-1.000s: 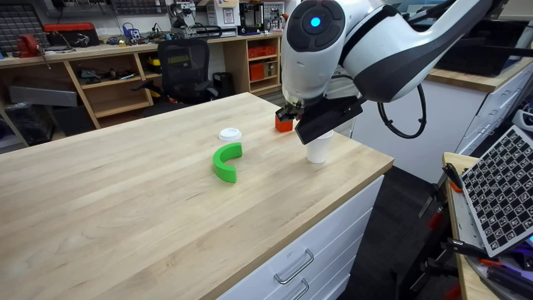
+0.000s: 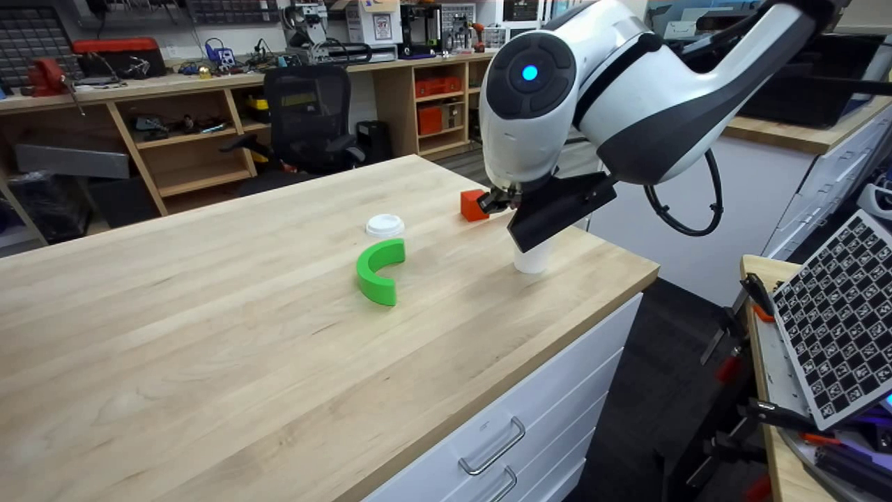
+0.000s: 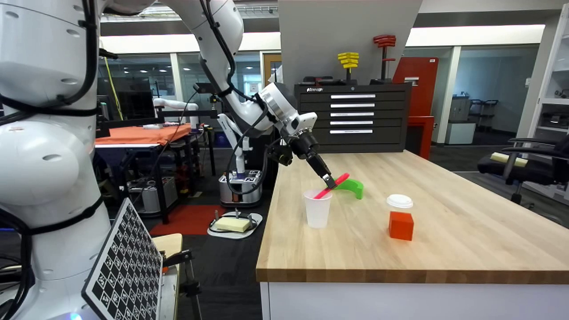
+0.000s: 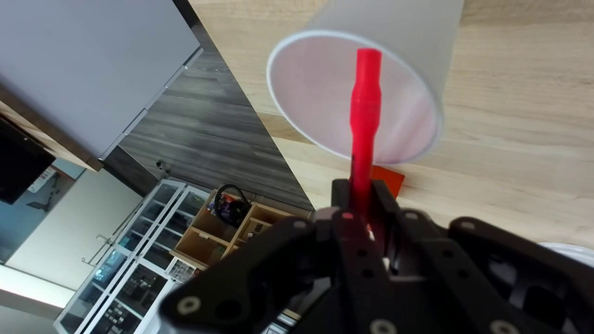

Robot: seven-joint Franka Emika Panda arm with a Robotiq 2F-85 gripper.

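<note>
A red marker-like stick [image 4: 365, 117] is held in my gripper, its fingers shut around the stick's middle. In exterior view 2 the stick [image 3: 323, 193] slants down to the left, its lower end at the mouth of a translucent white cup [image 3: 318, 212]. The cup stands upright on the table, my gripper [image 3: 331, 184] above it and to its right. From the wrist, the stick's free end appears over the opening of the cup [image 4: 412, 39]; how deep it reaches is hard to tell. My arm hides most of the cup [image 2: 532, 261] in exterior view 1.
Beside the cup lie a green arch [image 2: 375, 283], a white lid [image 2: 385, 224] and a red-orange block [image 3: 401, 226]. The cup is near the edge of the wooden table [image 2: 209, 335], whose left part is clear in exterior view 1.
In exterior view 1 the arm has moved slightly right and down, covering more of the cup. The arch, lid and block have stayed in place.
</note>
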